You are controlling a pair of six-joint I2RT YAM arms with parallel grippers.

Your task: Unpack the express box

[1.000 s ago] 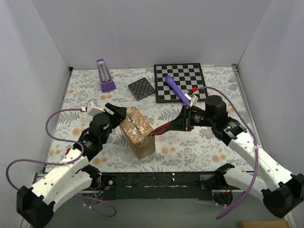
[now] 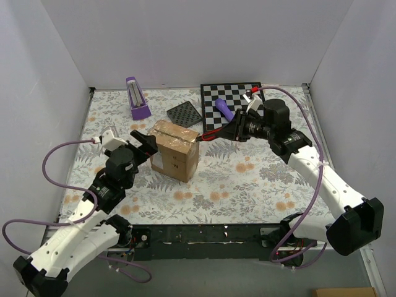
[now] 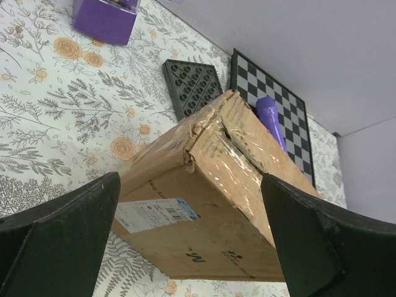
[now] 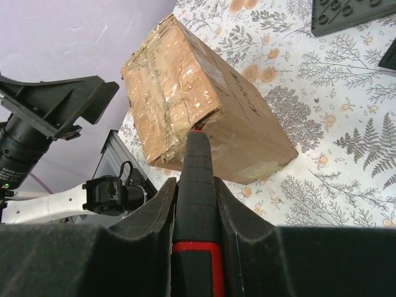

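Observation:
A taped brown cardboard box (image 2: 175,151) stands on the table, its top flaps and tape seam showing in the left wrist view, where a white label (image 3: 154,213) is on its side. My left gripper (image 2: 147,143) is open at the box's left; its fingers (image 3: 80,229) stand wide apart with the box's corner in view between them. My right gripper (image 2: 231,130) is shut on a red-and-black cutter (image 4: 197,185). The cutter's front end meets the box at its top right edge; the blade itself is hidden.
Behind the box lie a dark grey tray with round cups (image 2: 184,116), a checkered board (image 2: 210,99) and a purple rod-like thing (image 2: 224,109). A purple holder (image 2: 142,112) stands at the back left. The table's front right is clear.
The box has turned and shifted a little left and back. My right gripper moved toward the back with the cutter. My left gripper drew left from over the box's end.

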